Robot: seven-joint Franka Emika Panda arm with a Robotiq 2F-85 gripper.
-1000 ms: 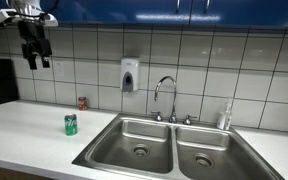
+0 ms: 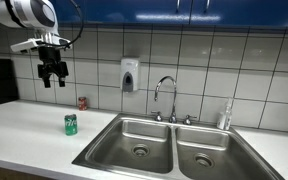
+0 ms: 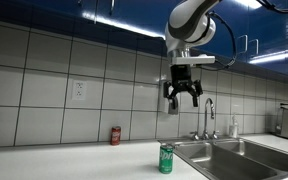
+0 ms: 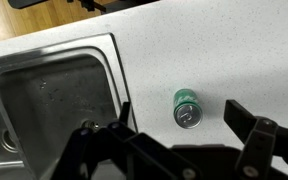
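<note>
A green can (image 2: 71,125) stands upright on the white counter, left of the sink. My gripper (image 2: 54,85) hangs well above the counter, a little left of that can in exterior view 1, with nothing between its fingers. From the wrist, the green can (image 4: 187,108) shows from above, between the two wide-apart fingertips and ahead of them. Exterior view 2 has the open gripper (image 3: 182,105) high over the green can (image 3: 166,158). Farther back, near the tiled wall, a red can (image 2: 82,103) stands upright.
To the right lies a double-basin steel sink (image 2: 115,124) with a tall faucet (image 2: 170,97). A soap dispenser (image 2: 130,74) hangs on the wall, and a bottle (image 2: 225,115) stands behind the sink. Around the green can the counter is bare.
My arm has moved right and downward in exterior view 1, bringing the gripper closer to the green can. Both cans have stayed where they were.
</note>
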